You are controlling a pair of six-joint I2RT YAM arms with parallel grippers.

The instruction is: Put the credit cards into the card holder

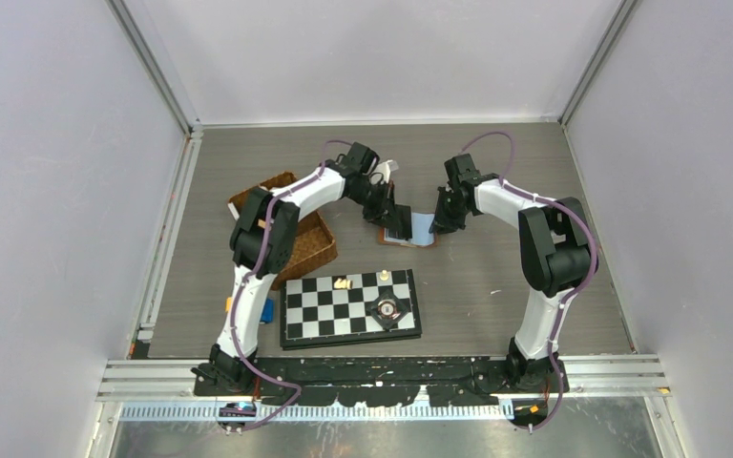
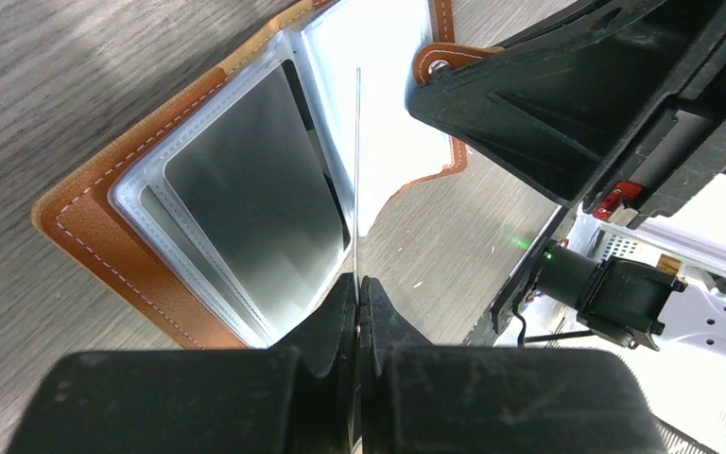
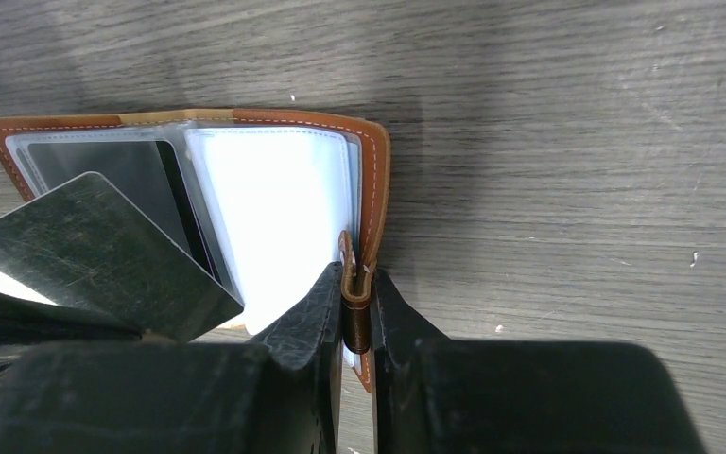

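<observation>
The open brown card holder (image 2: pixel 95 227) lies on the table, with clear sleeves, a dark insert (image 3: pixel 142 180) and a white one (image 3: pixel 274 208). My left gripper is shut on a thin card (image 2: pixel 357 170), seen edge-on in the left wrist view and as a dark glossy face (image 3: pixel 95 255) in the right wrist view, held over the holder. My right gripper is shut on the holder's leather strap at its right edge.
A wicker basket (image 1: pixel 305 253) sits under my left arm. A chessboard (image 1: pixel 320 315) with pieces and a dark square object lies at the front. The table right of the holder is clear.
</observation>
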